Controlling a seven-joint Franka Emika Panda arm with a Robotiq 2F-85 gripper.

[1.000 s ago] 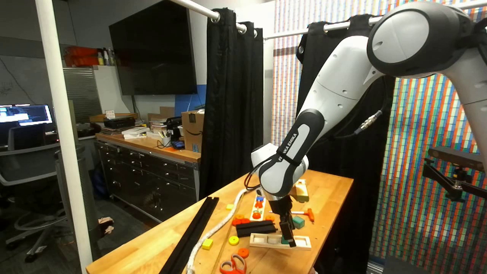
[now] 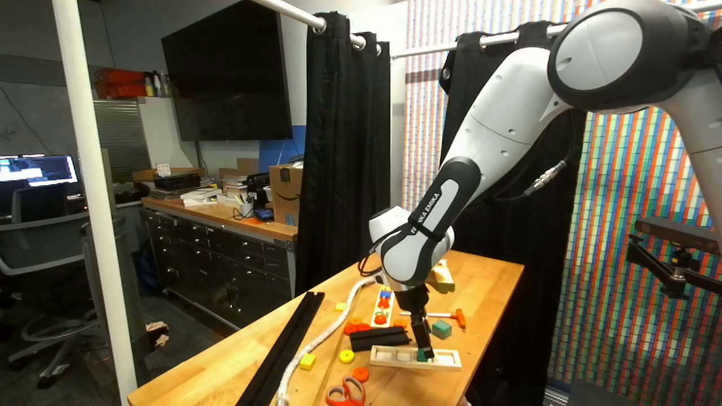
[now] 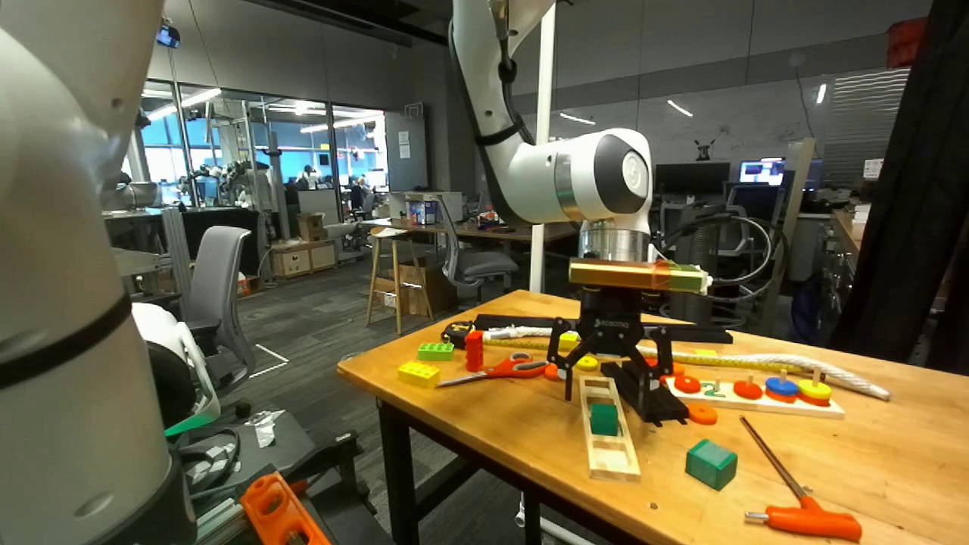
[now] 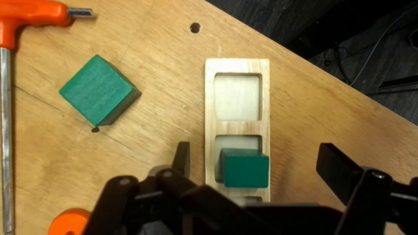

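My gripper stands open above a narrow wooden tray point(image 4: 237, 127), its fingers spread to either side with nothing held between them. A green block point(image 4: 247, 169) sits in one of the tray's recesses, partly over the recess edge in the wrist view. The recess at the tray's far end in that view is empty. A second green block point(image 4: 98, 92) rests on the bare table, apart from the tray; exterior view 2 shows this loose block point(image 3: 711, 464) to the right of the tray point(image 3: 613, 462). The nearer end of the tray is hidden by the gripper in the wrist view.
An orange-handled hex key point(image 3: 808, 521) lies beyond the loose block. Scissors point(image 3: 518, 365), black bars, a stacking toy point(image 3: 772, 400) and several small bricks crowd the other side. The table edge runs close to the tray.
In exterior view 1 the gripper has risen slightly and shifted a little left, showing more of the green block in the tray. The tray appears almost unmoved.
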